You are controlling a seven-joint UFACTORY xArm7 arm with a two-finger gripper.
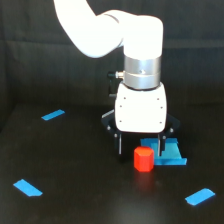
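Note:
A red block with a many-sided front [144, 159] stands on the dark table. Just behind it and to its right is a blue square patch [172, 159], partly hidden by the block and the hand. My gripper [139, 148], white-bodied with thin dark fingers, points down above and behind the block. Its fingers are spread apart, with one to the left of the block and the other towards its right. Whether either finger touches the block cannot be made out against the dark background.
Strips of blue tape lie on the table at the back left [53, 115], front left [28, 188] and front right [200, 197]. The table in front of the block and to its left is clear.

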